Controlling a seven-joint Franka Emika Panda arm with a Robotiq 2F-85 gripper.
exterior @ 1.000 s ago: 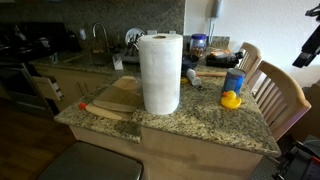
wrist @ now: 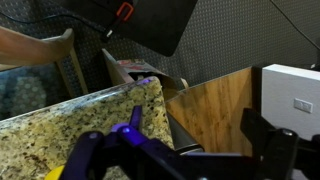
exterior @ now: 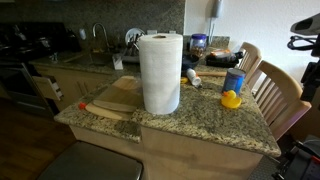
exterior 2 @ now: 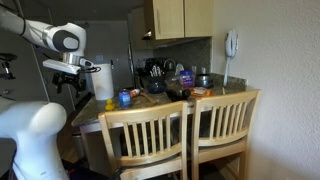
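My gripper shows two dark fingers set wide apart in the wrist view, with no object between them. Below it lie the corner of the speckled counter (wrist: 95,115) and the floor beyond. A yellow rubber duck (exterior: 231,99) sits near the counter's right end, in front of a blue can (exterior: 234,80). At the bottom edge of the wrist view, only a bit of the duck (wrist: 55,173) shows. A tall white paper towel roll (exterior: 160,75) stands upright mid-counter. In the second exterior view, the arm (exterior 2: 68,40) is at the left, apart from the counter items.
A wooden cutting board (exterior: 120,95) lies left of the roll. Bottles and jars (exterior: 198,45) stand at the back. Wooden chairs (exterior 2: 150,135) line the counter's side. Bare granite (exterior: 205,118) shows in front of the duck.
The arm at the right edge of exterior view 1 has shifted and turned; more of it shows at the upper right. The counter items have not moved.
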